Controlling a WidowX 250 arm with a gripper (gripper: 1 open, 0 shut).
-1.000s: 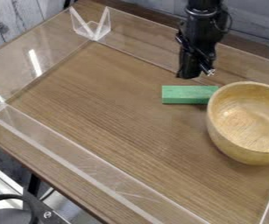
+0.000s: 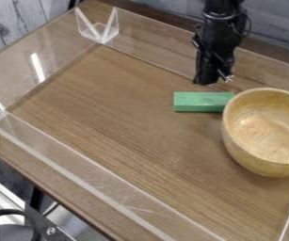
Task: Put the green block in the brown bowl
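Observation:
The green block (image 2: 202,102) lies flat on the wooden tray floor, its right end close against the rim of the brown bowl (image 2: 241,155). That bowl stands upright at the right side and looks empty. My black gripper (image 2: 211,77) is just behind the block in the picture, pointing down. Its fingers are dark and narrow, and the gap between them is too small to make out clearly. Nothing is visibly held, and the block rests on the surface.
Clear low walls border the wooden surface (image 2: 103,108). A clear bracket (image 2: 98,25) stands at the back left corner. The middle and left of the surface are free. Black cables and hardware (image 2: 15,224) sit outside at the lower left.
The gripper has shifted slightly to the right. Block and bowl have stayed where they were.

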